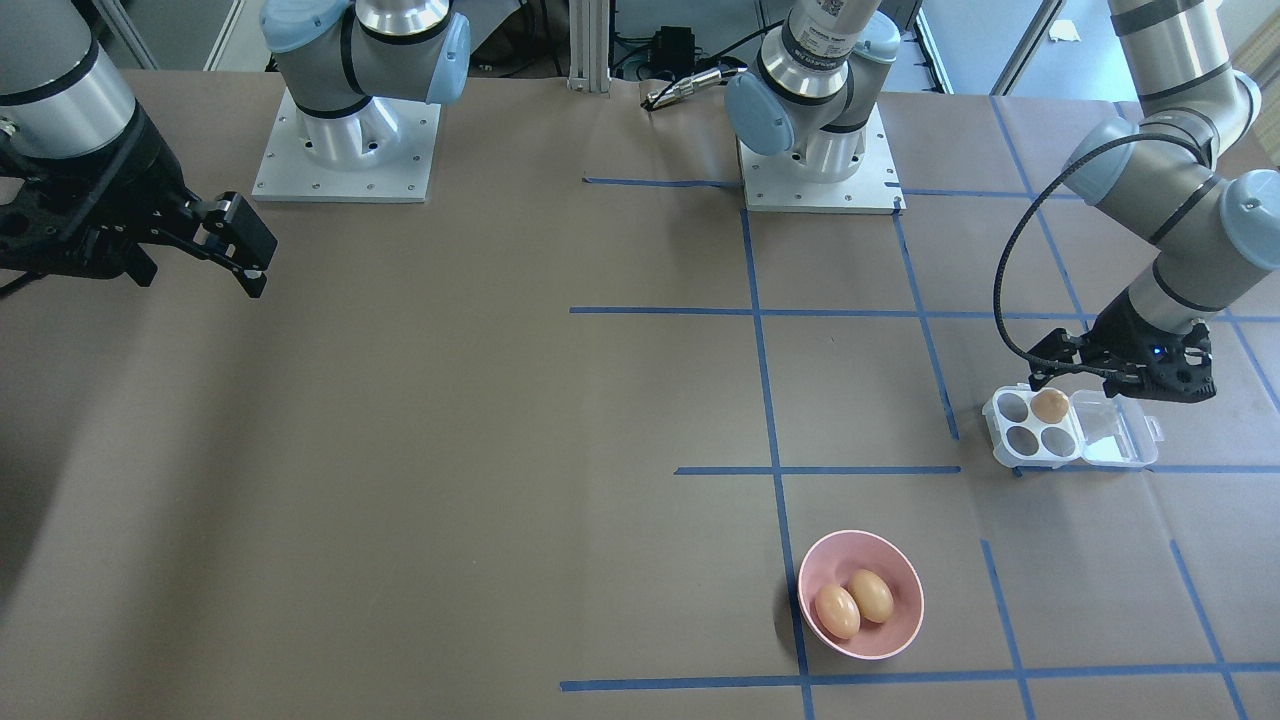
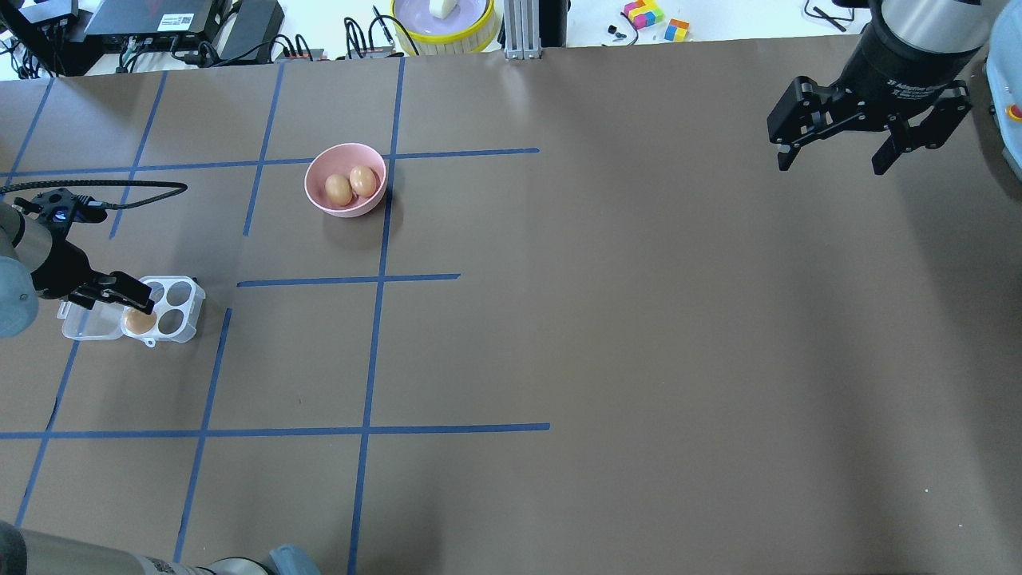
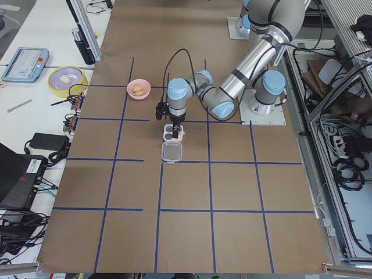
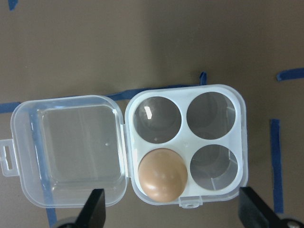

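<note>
A white four-hole egg carton (image 4: 192, 133) with its clear lid (image 4: 78, 152) open lies on the table, one brown egg (image 4: 162, 175) in a hole and the other three holes empty. My gripper is over the carton and lid in the wrist view, its black fingers wide apart, open, nothing between them; in the front view it hangs just above the carton. A pink bowl (image 1: 860, 552) holds two brown eggs (image 1: 872, 595), nearer the front camera.
My arm and one other stand on white base plates (image 1: 816, 192) along the table's side, and another black gripper (image 2: 867, 124) hangs over the left side. The taped table (image 2: 623, 335) is mostly bare between them.
</note>
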